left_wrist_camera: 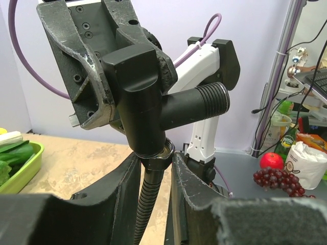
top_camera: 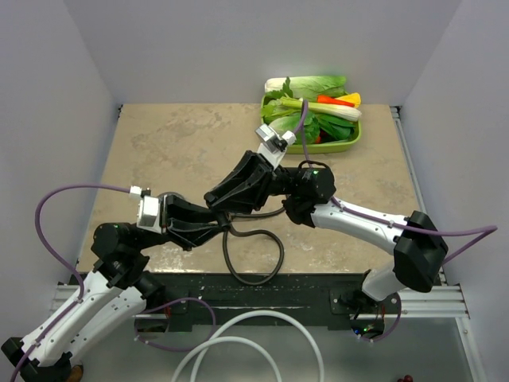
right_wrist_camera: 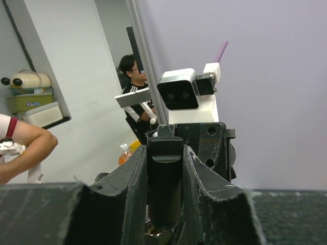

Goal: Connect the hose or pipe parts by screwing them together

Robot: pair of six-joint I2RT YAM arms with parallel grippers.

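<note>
Both grippers meet over the middle of the table. In the left wrist view, my left gripper grips the metal collar (left_wrist_camera: 157, 162) at the top of a dark corrugated hose (left_wrist_camera: 147, 199). Above it, my right gripper (top_camera: 219, 199) grips a black T-shaped fitting (left_wrist_camera: 194, 108), which meets the collar; whether they are joined I cannot tell. In the right wrist view the fitting's body (right_wrist_camera: 164, 178) stands between the right fingers. The rest of the hose (top_camera: 278, 255) loops on the table below.
A green basket of vegetables (top_camera: 334, 145) sits at the back right of the tan table. The table's back left is clear. White tubing (top_camera: 312, 342) loops beyond the front edge.
</note>
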